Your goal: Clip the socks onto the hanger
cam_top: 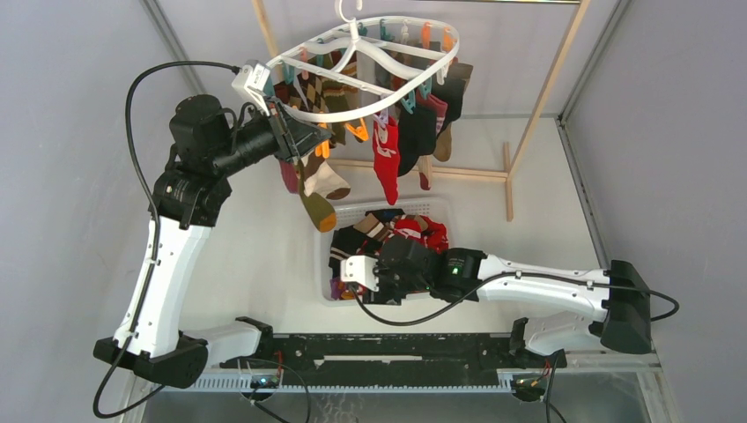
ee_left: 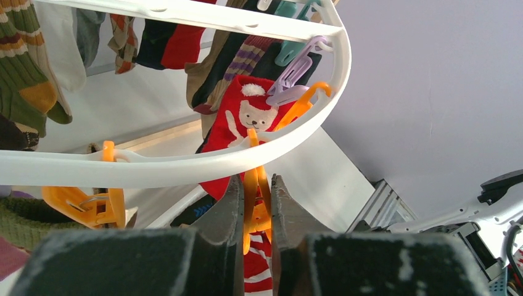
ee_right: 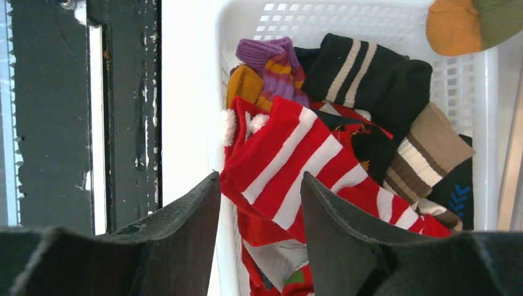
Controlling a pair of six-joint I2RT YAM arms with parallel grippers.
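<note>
The white hanger (cam_top: 370, 113) carries many clipped socks, among them a red sock (cam_top: 386, 154) with a bear on it. My left gripper is shut on an orange clip (ee_left: 253, 179) on the hanger's rim. Below, my right gripper hangs over the basket (ee_right: 219, 74), its fingers apart with nothing visibly held. Directly beneath it lies a red-and-white striped sock (ee_right: 290, 160), among dark, purple and brown socks.
A wooden stand (cam_top: 546, 75) holds the hanger. The floor (cam_top: 537, 238) is clear to either side of the basket. A dark rail (ee_right: 49, 123) runs along the front.
</note>
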